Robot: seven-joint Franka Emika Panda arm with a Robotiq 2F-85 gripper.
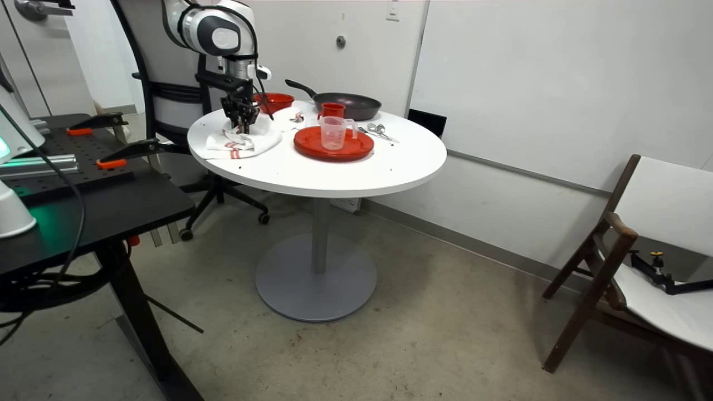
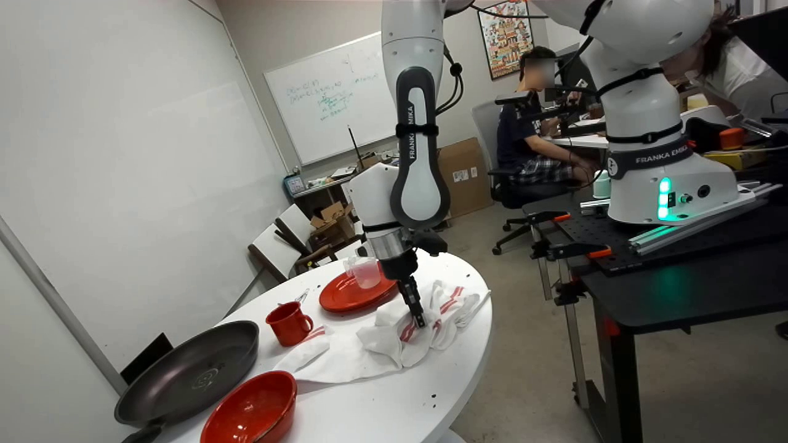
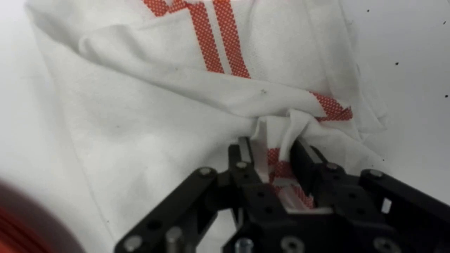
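Note:
A crumpled white towel (image 2: pixel 382 343) with red stripes lies on the round white table (image 1: pixel 401 157). In the wrist view, folds of the towel (image 3: pixel 164 114) fill most of the picture. My gripper reaches down into it, and a raised, red-striped fold stands between the two black fingers. The fingers are part open around this fold; how firmly they touch it cannot be told. From outside, the gripper (image 2: pixel 419 323) has its tips down at the towel near the table's edge.
Around the towel stand a red plate (image 1: pixel 308 145) with a clear measuring cup (image 1: pixel 332 133), a red mug (image 2: pixel 286 325), a red bowl (image 2: pixel 251 410) and a black frying pan (image 2: pixel 196 369). Metal utensils (image 1: pixel 379 131) lie behind the plate. The table's front is mostly bare.

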